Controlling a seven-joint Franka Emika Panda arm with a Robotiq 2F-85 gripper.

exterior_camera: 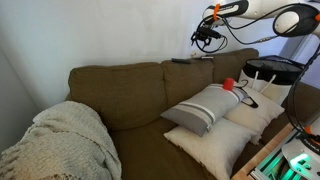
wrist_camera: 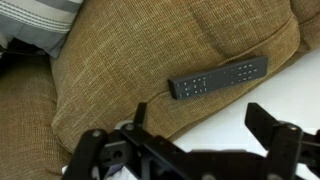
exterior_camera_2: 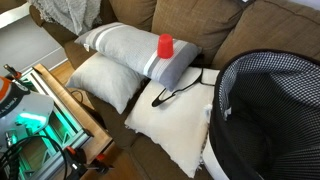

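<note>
With its fingers apart, my gripper (exterior_camera: 207, 41) hangs in the air above the top of the sofa back, close to the wall. A black remote control (wrist_camera: 218, 77) lies on the brown sofa back (wrist_camera: 130, 60) in the wrist view, near the edge by the white wall. It sits beyond my open fingers (wrist_camera: 138, 118), with nothing held between them. From exterior view 1, a thin dark object (exterior_camera: 181, 61) shows on the sofa's top edge, left of and below the gripper; a second dark piece lies farther right. The gripper is out of exterior view 2.
A red cup (exterior_camera_2: 165, 46) stands on the grey striped pillow (exterior_camera_2: 130, 42). A black hanger-like object (exterior_camera_2: 178, 88) lies by the white pillow (exterior_camera_2: 172, 122). The black mesh basket (exterior_camera_2: 225, 125) is at the right. A knitted blanket (exterior_camera: 60, 145) covers the sofa's left end.
</note>
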